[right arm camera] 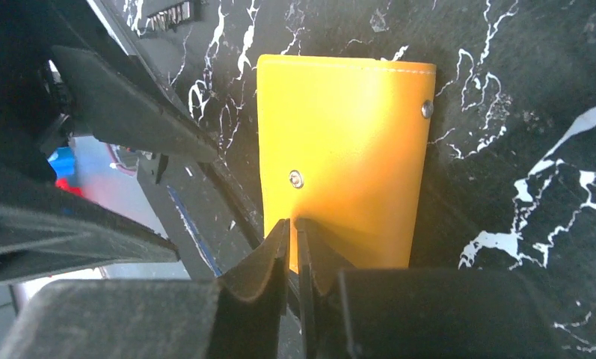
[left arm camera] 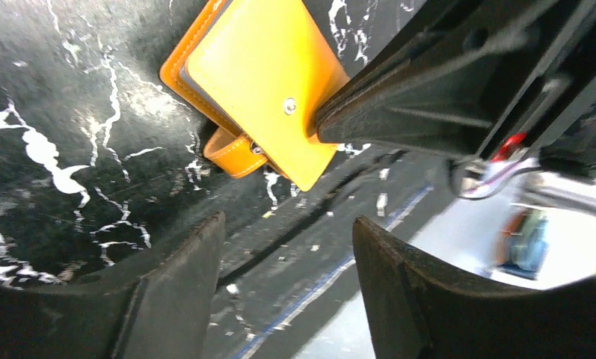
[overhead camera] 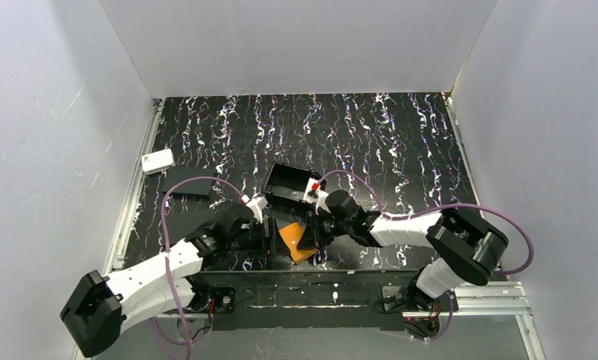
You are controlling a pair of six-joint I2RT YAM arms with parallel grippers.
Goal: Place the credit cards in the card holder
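Observation:
The orange card holder (overhead camera: 292,238) lies on the marbled table between both grippers. The left wrist view shows its smooth cover (left arm camera: 257,71), a snap stud and a small strap, with a greyish edge between the layers. My left gripper stands open beside the holder, its fingers apart and empty. Over the cover's lower edge in the right wrist view is my right gripper, its fingertips separated by only a narrow gap. One dark right finger (left arm camera: 328,127) is at the cover, perhaps touching it. No credit card can be made out clearly.
Behind the grippers stands a black open box (overhead camera: 288,180). A dark flat pad (overhead camera: 189,181) and a white block (overhead camera: 157,160) are at the left. The back and right of the table are otherwise clear. Both grippers are very close together.

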